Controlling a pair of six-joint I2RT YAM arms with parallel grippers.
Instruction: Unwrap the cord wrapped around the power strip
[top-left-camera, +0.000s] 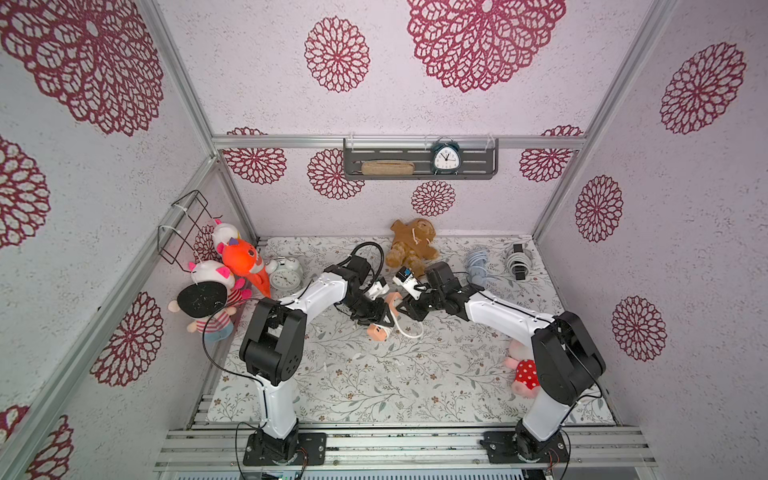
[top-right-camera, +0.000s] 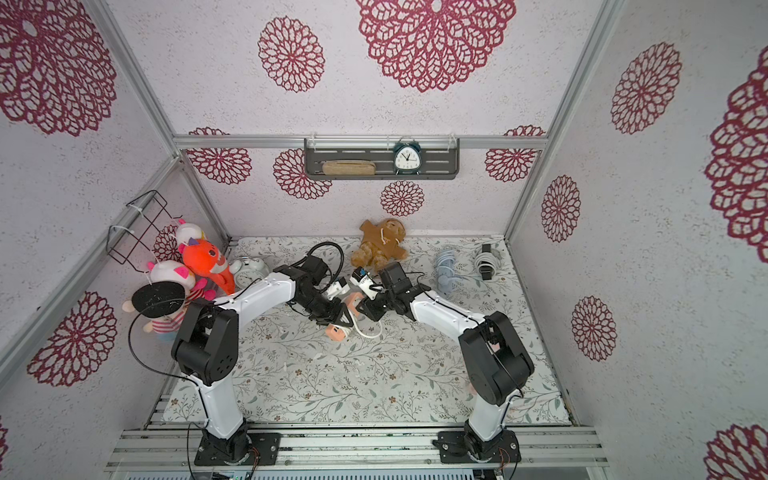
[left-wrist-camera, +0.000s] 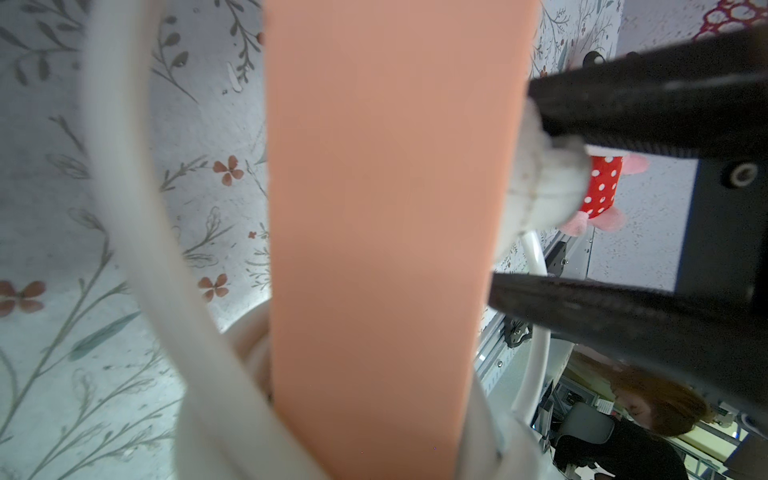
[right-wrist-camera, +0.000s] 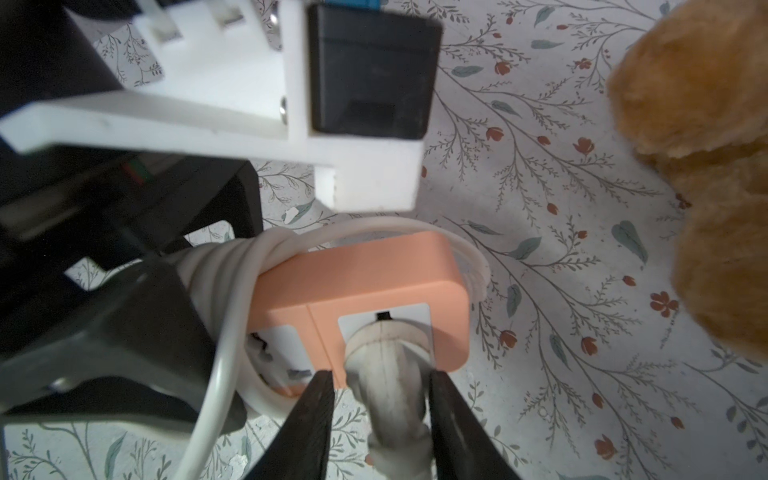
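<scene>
The peach power strip (top-left-camera: 377, 333) (left-wrist-camera: 384, 200) stands in the middle of the table, white cord (left-wrist-camera: 128, 160) (right-wrist-camera: 232, 336) wound round it and a loose loop to its right. My left gripper (top-left-camera: 381, 317) is shut on the strip; its fingertips are hidden in its own wrist view. My right gripper (top-left-camera: 402, 308) is open, its fingers on either side of the white plug (right-wrist-camera: 388, 376) in the strip's end socket, as the right wrist view shows.
A teddy bear (top-left-camera: 412, 240) sits behind, coiled cables (top-left-camera: 477, 268) back right, a white clock (top-left-camera: 285, 276) and plush toys at left, a pink plush (top-left-camera: 525, 372) front right. The front middle is clear.
</scene>
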